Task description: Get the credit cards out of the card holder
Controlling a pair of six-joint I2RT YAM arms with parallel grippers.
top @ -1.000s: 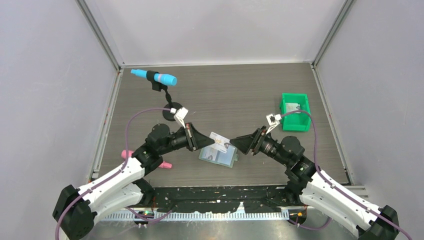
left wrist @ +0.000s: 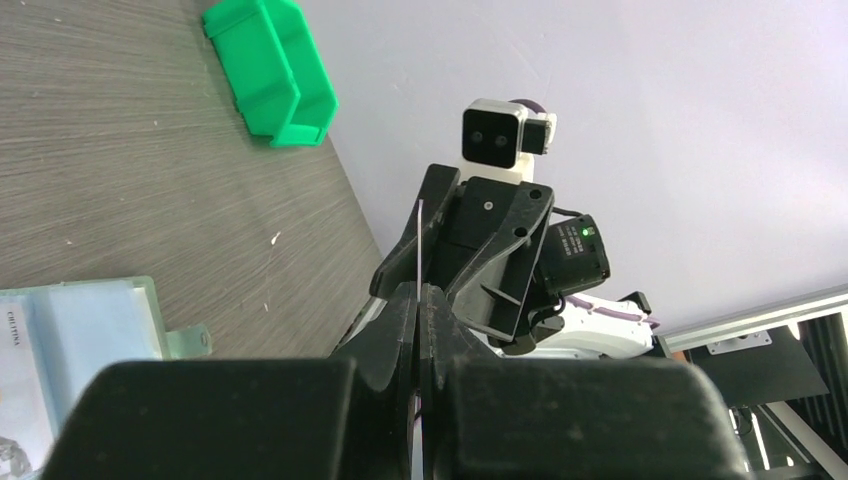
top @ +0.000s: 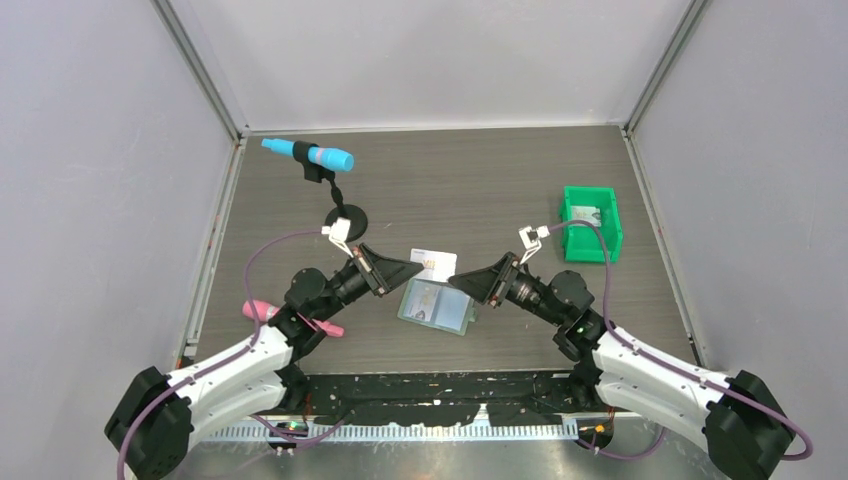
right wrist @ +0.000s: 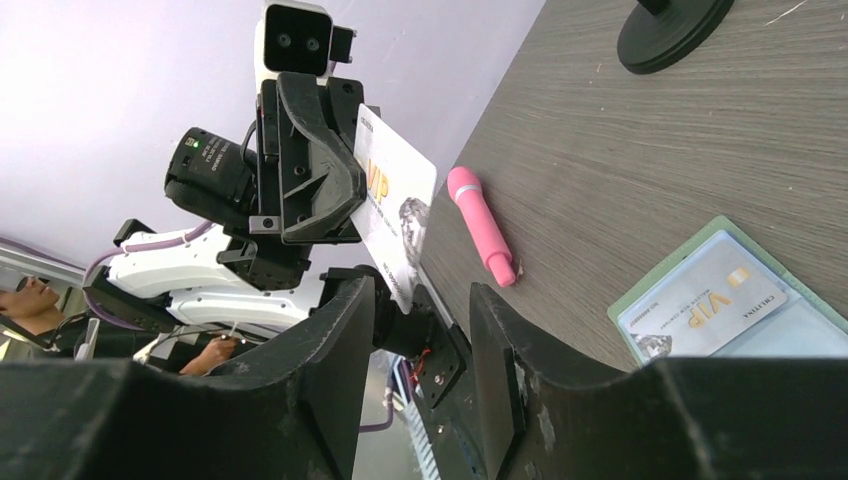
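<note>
My left gripper is shut on a white VIP card, held upright over the open card holder on the table; in the left wrist view the card shows edge-on as a thin strip. My right gripper faces it, fingers part open with nothing between them, close to the held card's free side. The holder, in the right wrist view, has another VIP card in it.
A green bin with a card inside stands at the right. A blue microphone on a stand is at back left; a pink microphone lies under the left arm. The back middle is clear.
My left gripper has drawn slightly left and turned with the card. My right gripper has moved left and a little up in the top view.
</note>
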